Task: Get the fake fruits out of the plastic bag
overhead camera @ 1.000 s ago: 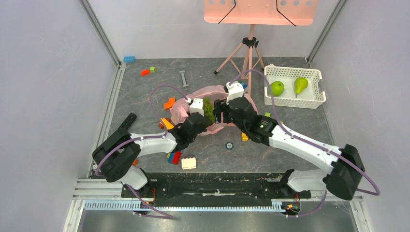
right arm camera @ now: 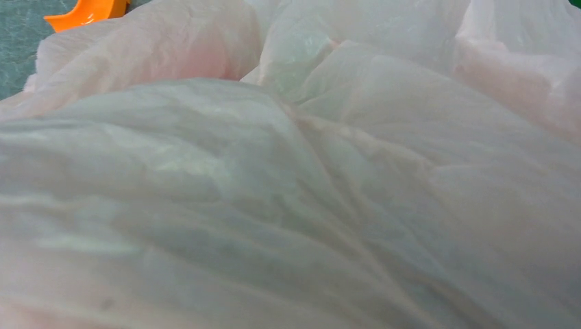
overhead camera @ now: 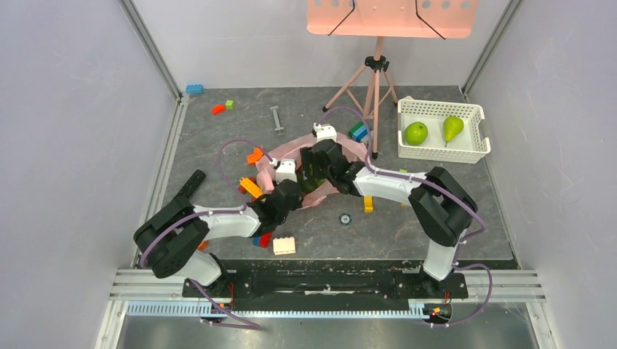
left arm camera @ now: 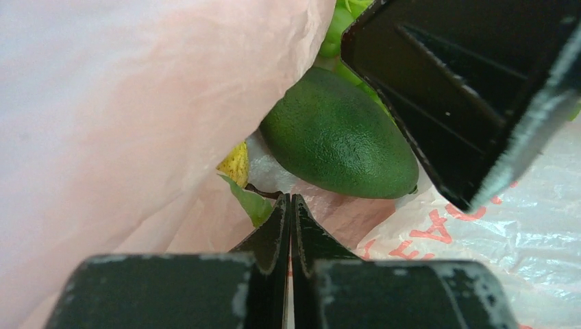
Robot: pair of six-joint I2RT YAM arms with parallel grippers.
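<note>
The pinkish plastic bag [overhead camera: 291,147] lies open in the middle of the table. Inside it, the left wrist view shows a dark green mango-like fruit [left arm camera: 339,137], green grapes [left arm camera: 336,31] behind it and a bit of a yellow fruit [left arm camera: 235,164]. My left gripper is shut at the bag, its tips just short of the dark green fruit, with no fruit between them. From the right, my right gripper [overhead camera: 311,163] reaches into the bag, open; one black finger [left arm camera: 459,89] hangs close over the dark fruit. Bag film fills the right wrist view and hides its fingers there.
A white basket [overhead camera: 442,154] at the back right holds a green apple [overhead camera: 415,134] and a green pear [overhead camera: 452,128]. Toy blocks lie around the bag, among them an orange piece [overhead camera: 255,155]. A pink tripod stand [overhead camera: 377,80] rises behind it.
The right gripper has moved left and deeper into the bag, its arm folding inward. My left gripper has shifted slightly left and down in the top view.
</note>
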